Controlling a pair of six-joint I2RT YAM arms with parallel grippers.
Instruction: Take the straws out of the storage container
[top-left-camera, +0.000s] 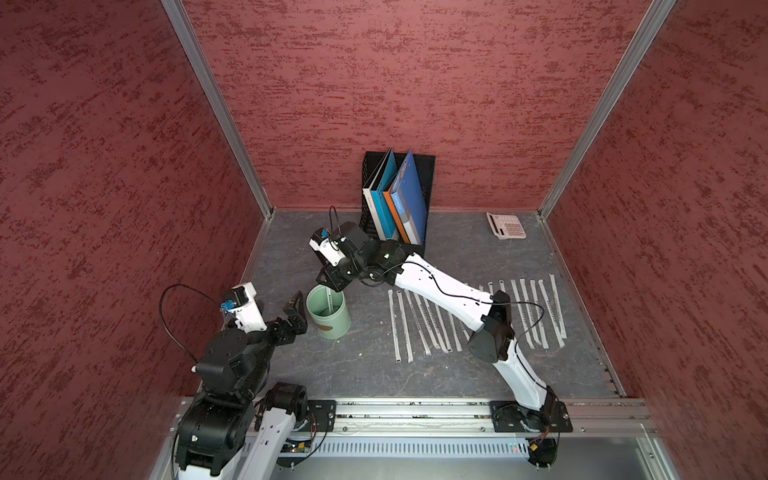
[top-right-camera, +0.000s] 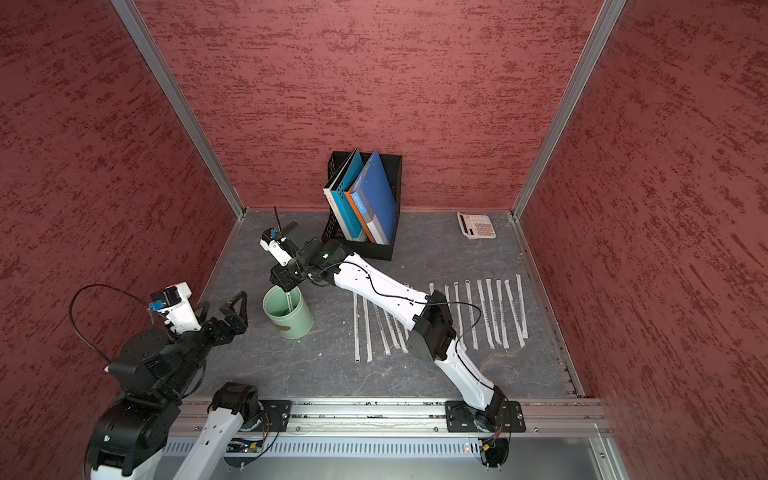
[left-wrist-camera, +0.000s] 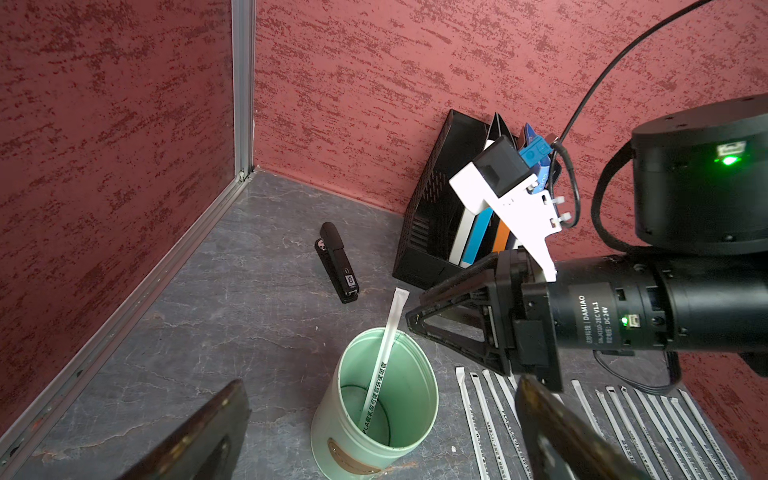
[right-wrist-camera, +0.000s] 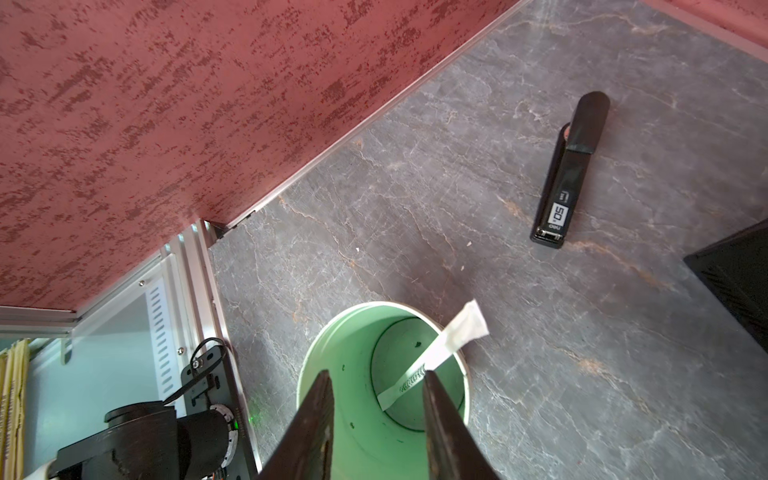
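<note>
A green storage cup (top-left-camera: 336, 320) stands on the grey table left of centre, with one white wrapped straw (left-wrist-camera: 388, 336) leaning inside it, its top above the rim. My right gripper hangs just over the cup, open, with nothing between its fingers. My left gripper (top-left-camera: 294, 312) stands open to the left of the cup, empty. Many white straws (top-left-camera: 397, 328) lie in a loose row on the table to the right, partly hidden by the right arm.
A black file box (top-right-camera: 364, 248) with folders stands at the back, a calculator (top-left-camera: 505, 226) at the back right. A black stapler (right-wrist-camera: 568, 184) lies behind the cup. The table near the front middle is mostly clear.
</note>
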